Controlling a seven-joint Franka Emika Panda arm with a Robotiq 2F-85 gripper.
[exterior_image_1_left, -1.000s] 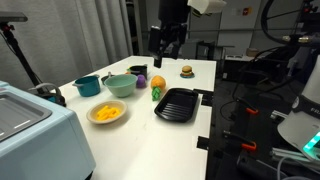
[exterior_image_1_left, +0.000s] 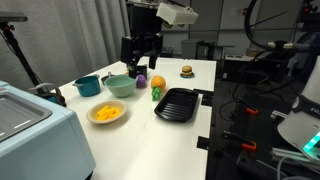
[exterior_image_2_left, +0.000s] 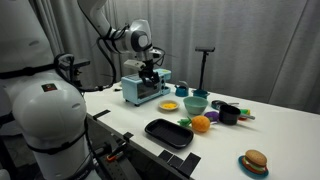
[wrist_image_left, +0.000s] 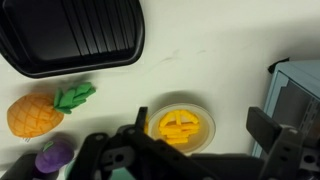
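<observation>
High above the table, my gripper (exterior_image_1_left: 141, 52) points down with its fingers wide apart and nothing between them. In the wrist view, a pale yellow bowl (wrist_image_left: 207, 119) holding yellow pieces (wrist_image_left: 180, 126) appears in the space between the two dark fingers, well below them. A black ridged tray (exterior_image_1_left: 176, 105) lies flat on the table. Near it is an orange pineapple toy (wrist_image_left: 33, 116) with green leaves, and a purple eggplant-like toy (wrist_image_left: 55, 156) sits beside that. A green bowl (exterior_image_1_left: 122, 86) stands behind the yellow one, partly hidden in the wrist view.
A pale blue toaster oven (exterior_image_1_left: 45, 140) takes up the near left in the first exterior view. Behind the bowls stand a teal pot (exterior_image_1_left: 88, 86) and a dark pot (exterior_image_2_left: 230, 116). A toy burger (exterior_image_2_left: 255, 162) rests far off. The white table (exterior_image_1_left: 150, 150) is bare in front of the tray.
My gripper has moved left in the first exterior view, from above the tray's side toward the bowls, still raised. The objects on the table have not moved.
</observation>
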